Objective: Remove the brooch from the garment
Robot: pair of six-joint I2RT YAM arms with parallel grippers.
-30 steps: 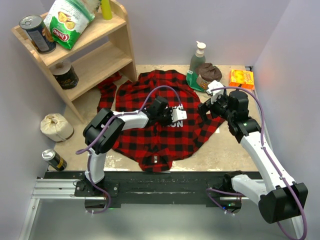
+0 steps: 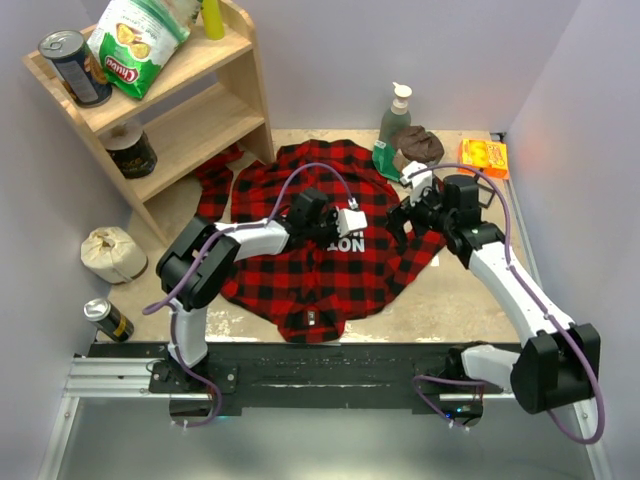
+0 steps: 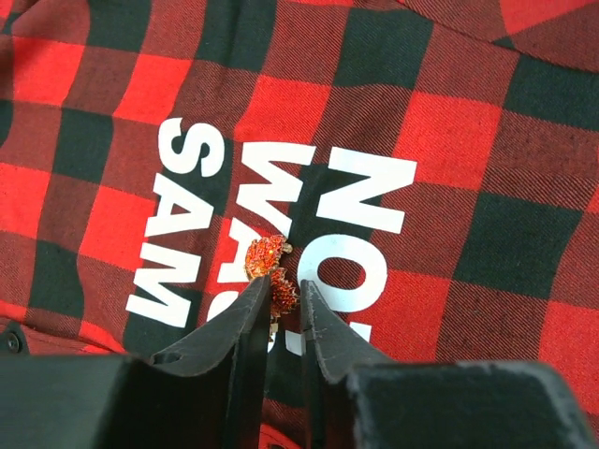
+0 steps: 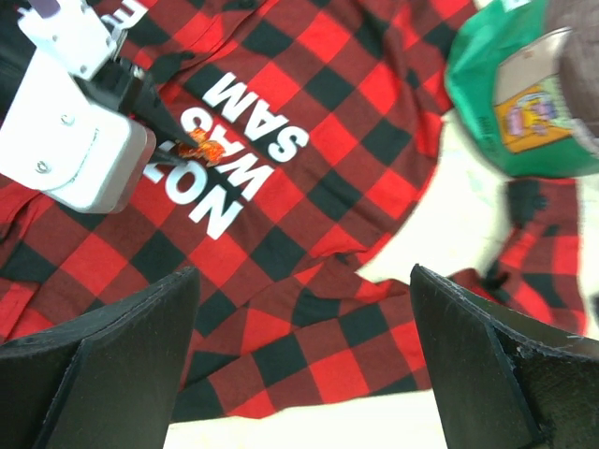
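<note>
The garment (image 2: pixel 290 270) is a red-and-black checked shirt spread flat, with white lettering. An orange-red beaded brooch (image 3: pixel 267 254) lies over the lettering; its lower part shows between the fingertips of my left gripper. Those fingers (image 3: pixel 248 327) stand close together with a narrow gap, and whether they press on the brooch cannot be told. In the right wrist view the brooch (image 4: pixel 211 145) appears at the left gripper's tip. My right gripper is wide open above a sleeve at the right, holding nothing.
A green pump bottle (image 2: pixel 395 120), a brown-topped bag (image 2: pixel 420 146) and an orange box (image 2: pixel 483 155) stand at the back right. At left are a wooden shelf (image 2: pixel 205 125), a cream pouch (image 2: pixel 113 254) and a can (image 2: pixel 108 320). The front right table is clear.
My left gripper has shifted slightly left, uncovering more of the lettering in the top view. The right arm has swung a little to the left. The shirt looks unmoved.
</note>
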